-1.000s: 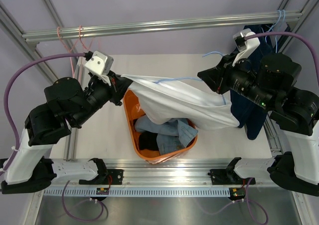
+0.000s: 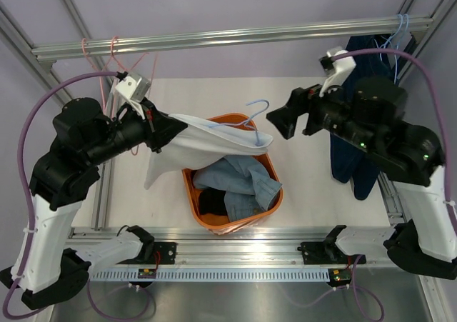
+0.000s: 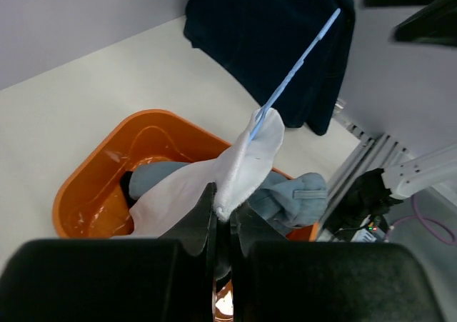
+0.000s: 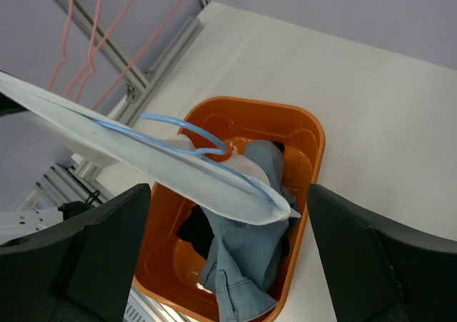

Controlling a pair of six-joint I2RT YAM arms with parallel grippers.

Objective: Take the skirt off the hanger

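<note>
A white skirt [image 2: 207, 147] with a blue hanger [image 2: 258, 103] in it stretches rightward from my left gripper [image 2: 168, 133], which is shut on the fabric. In the left wrist view the white cloth [image 3: 246, 161] rises from between the fingers, with the blue hanger [image 3: 300, 61] sticking out at its top. My right gripper [image 2: 296, 122] stands open just right of the skirt's far end; in the right wrist view that end [image 4: 253, 211] lies ahead of its open fingers, with the hanger's hook [image 4: 207, 140] above.
An orange bin [image 2: 203, 215] holding denim and black clothes sits below on the white board [image 2: 307, 200]. Dark blue garments [image 2: 357, 175] hang from blue hangers at the right of the metal rail [image 2: 243, 35]; pink hangers hang at its left.
Since about a second ago my right gripper has come away from the skirt. The skirt and hanger have swung leftward, with my left gripper shifted slightly left.
</note>
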